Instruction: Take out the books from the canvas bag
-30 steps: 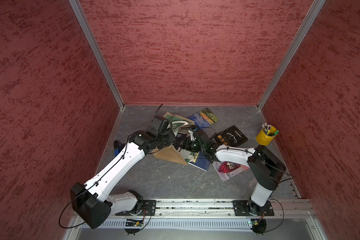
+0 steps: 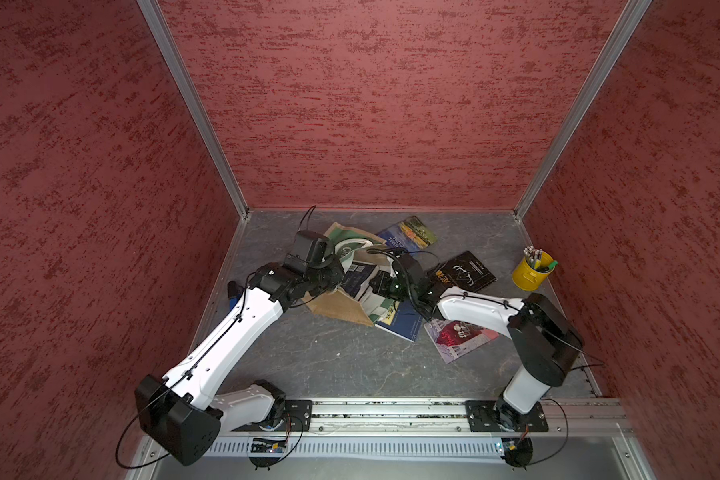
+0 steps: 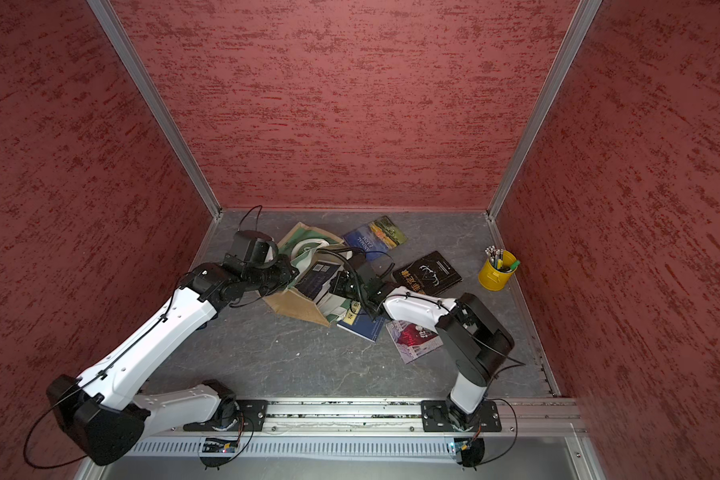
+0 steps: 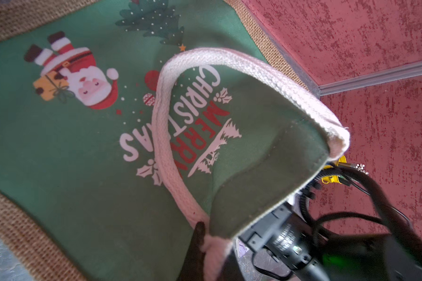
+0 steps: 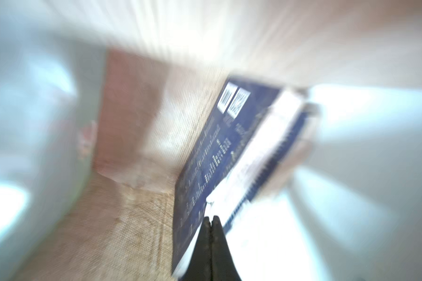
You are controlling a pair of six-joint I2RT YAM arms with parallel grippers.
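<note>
The canvas bag (image 4: 103, 187), green with burlap sides, lies with its mouth facing right. My left gripper is shut on its white rope handle (image 4: 160, 126), near the bag's rim. Inside the bag a dark blue book (image 5: 211, 149) with a barcode leans against the burlap, blurred pale pages along its right side. My right gripper points into the mouth; its fingertips meet with nothing between them, and the book lies beyond them. From above, the dark book (image 3: 318, 280) shows in the opening, partly covered by the right arm.
Books lie outside on the table: a blue-and-yellow one (image 2: 408, 235) behind, a black one (image 2: 462, 272) to the right, a pink one (image 2: 460, 339) and a blue one (image 2: 404, 321) in front. A yellow pen cup (image 2: 529, 273) stands far right. Front-left table is clear.
A second ago the right gripper was deeper in the bag; now it has backed out rightward. The left gripper and handle shifted slightly left.
</note>
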